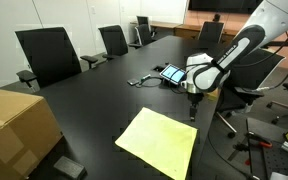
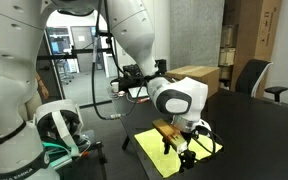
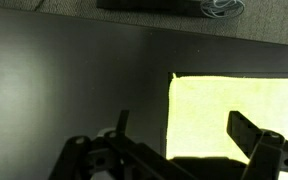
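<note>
A bright yellow sheet [image 1: 156, 141] lies flat on the dark table [image 1: 94, 110]. In exterior view 1 my gripper [image 1: 193, 113] hangs over the table near the sheet's upper right corner. From the other side, exterior view 2 has the gripper [image 2: 182, 165] in front of the yellow sheet [image 2: 171, 161]. The wrist view looks down on one corner of the sheet [image 3: 224, 105], which lies between and beyond the two spread fingers. The gripper is open, and nothing is held between its fingertips.
A cardboard box [image 1: 19, 130] stands at the table's left end, with a small dark object [image 1: 69, 167] near it. A tablet [image 1: 172, 73] and cables lie behind the arm. Office chairs [image 1: 52, 55] line the far side. The table's middle is clear.
</note>
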